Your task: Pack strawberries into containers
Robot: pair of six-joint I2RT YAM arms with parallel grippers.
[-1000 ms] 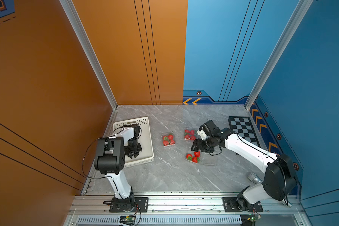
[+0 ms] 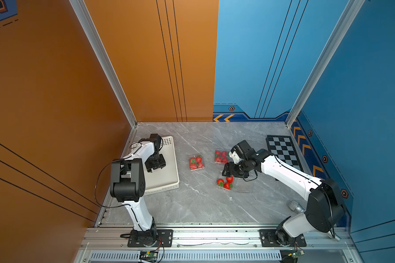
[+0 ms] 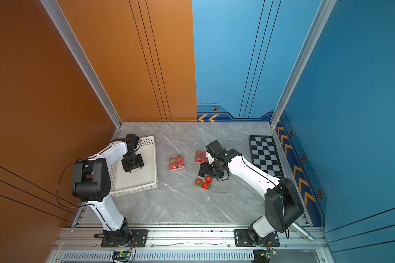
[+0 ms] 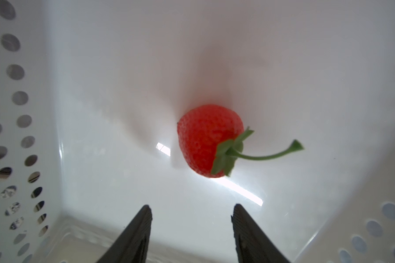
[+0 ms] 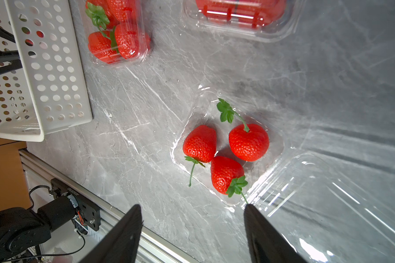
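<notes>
One strawberry (image 4: 209,139) with a green stem lies on the floor of the white basket (image 2: 165,187). Above it in the left wrist view, my left gripper stands open and empty, its tips apart from the berry. In the right wrist view, a clear open container (image 5: 176,160) holds three strawberries (image 5: 248,142) with stems, loosely spread. Its hinged clear lid (image 5: 338,206) lies folded open to the right. My right gripper hovers above this container, fingers spread and nothing between them.
Two other clear boxes of strawberries, the left box (image 2: 196,162) and the back box (image 2: 221,156), stand behind the open container. A black-and-white checkered board (image 2: 284,151) lies at the right. The front middle of the marble table (image 2: 197,203) is clear.
The right arm and the boxes look unmoved.
</notes>
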